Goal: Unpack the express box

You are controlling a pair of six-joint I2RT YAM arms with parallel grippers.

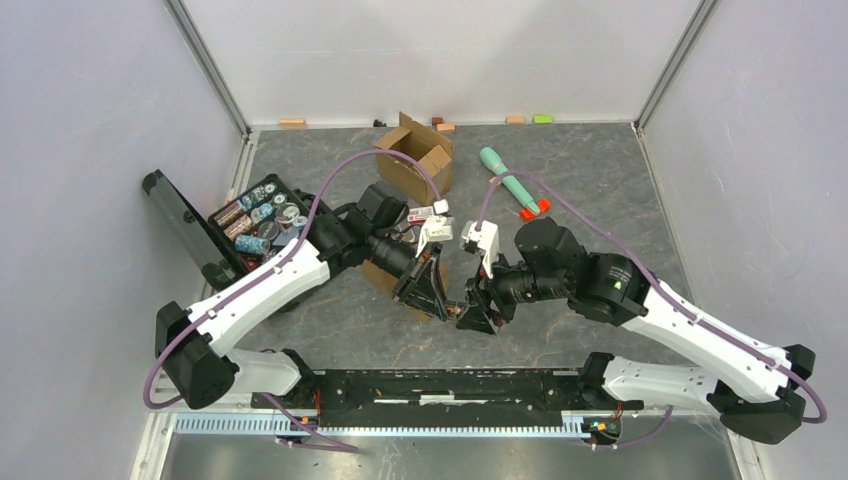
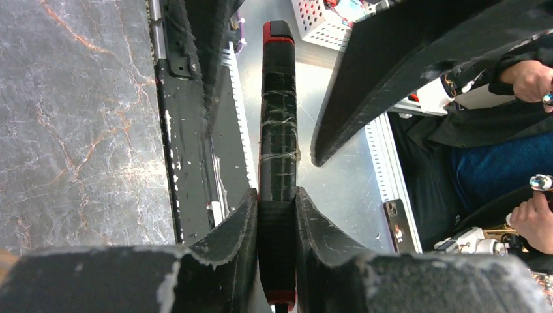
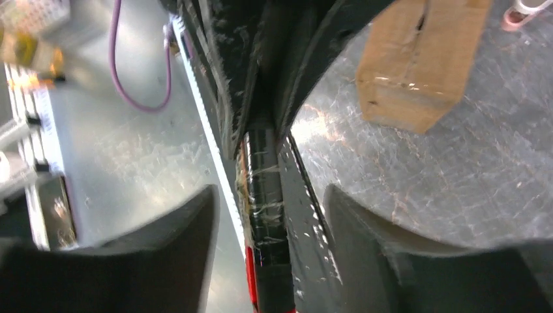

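My left gripper is shut on a slim black knife (image 2: pixel 278 124) with red ends, probably a box cutter. Around the other part of the knife stand the spread fingers of my right gripper, with gaps on both sides, so it is open. In the top view the two grippers meet above the mat's front middle. A brown cardboard box (image 3: pixel 414 72) shows in the right wrist view; from above, the left arm hides most of it.
An open, empty-looking cardboard box (image 1: pixel 415 165) stands at the back. At the left lies an open black case (image 1: pixel 265 215) of cans and other items. A green-handled tool (image 1: pixel 510 180) lies at back right. The mat's (image 1: pixel 620 230) right side is largely clear.
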